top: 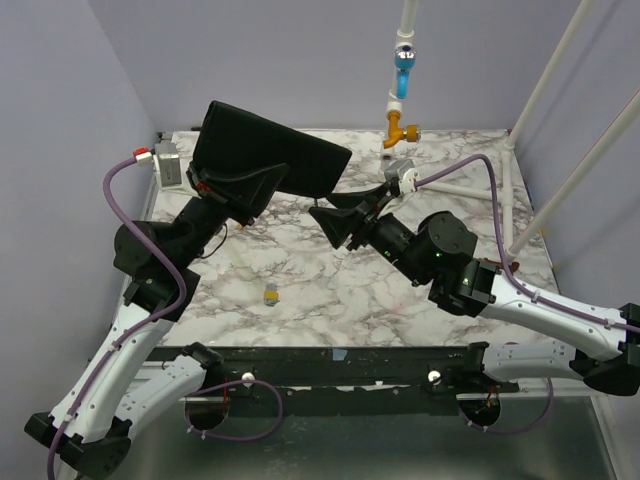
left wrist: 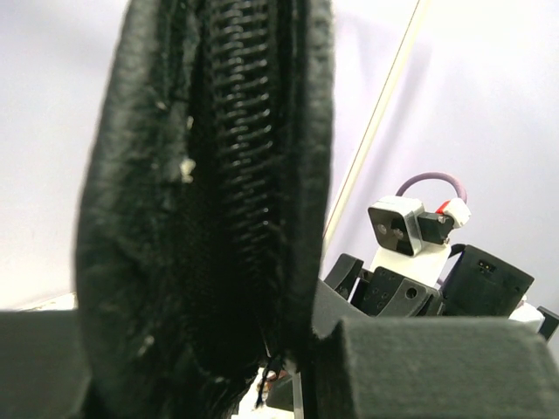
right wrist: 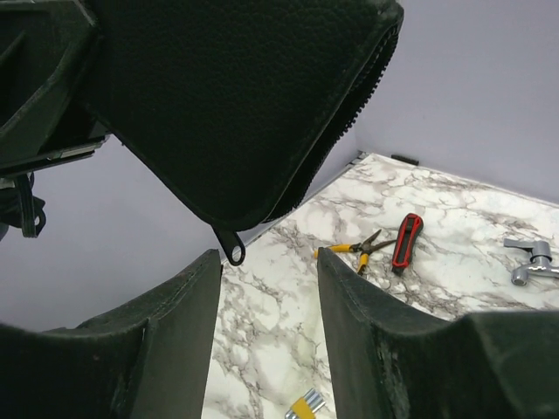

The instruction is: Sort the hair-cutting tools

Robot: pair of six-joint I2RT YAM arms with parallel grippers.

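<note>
A black zipped case (top: 272, 148) is held up above the table, with my left gripper (top: 262, 190) shut on its side. In the left wrist view the zipper teeth (left wrist: 244, 113) run along the edge of the case, which fills much of the picture. From the lower corner of the case hangs a small zipper pull (right wrist: 231, 247). My right gripper is part open just below that corner. The pull dangles between its fingertips, closer to the left-hand finger (right wrist: 203, 284); whether they touch cannot be told.
Yellow-handled pliers (right wrist: 362, 253) and a red and black cutter (right wrist: 407, 240) lie on the marbled table (top: 360, 300). A small yellow and grey piece (top: 271, 295) lies nearer the front. White pipes with a yellow valve (top: 396, 130) rise behind; a metal tap (right wrist: 531, 262) is at the far side.
</note>
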